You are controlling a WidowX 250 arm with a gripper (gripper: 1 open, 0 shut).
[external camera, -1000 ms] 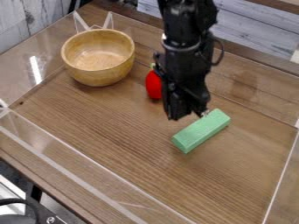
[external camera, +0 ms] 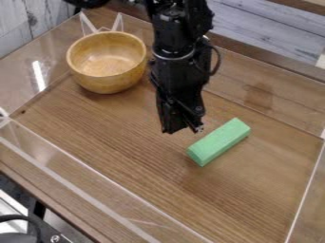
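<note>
My black gripper hangs over the middle of the wooden tray, pointing down, left of and slightly above a green block. Whether anything is between its fingers, and how far apart they are, is hard to tell against the dark body. The red object seen earlier is not visible, and the arm covers that area.
A tan bowl sits at the back left of the tray, with a white object behind it. The front and right of the tray are clear wood. Tray edges run along the sides.
The gripper and arm have moved left, over where the red object was visible, which is now out of sight. The green block and bowl have not moved.
</note>
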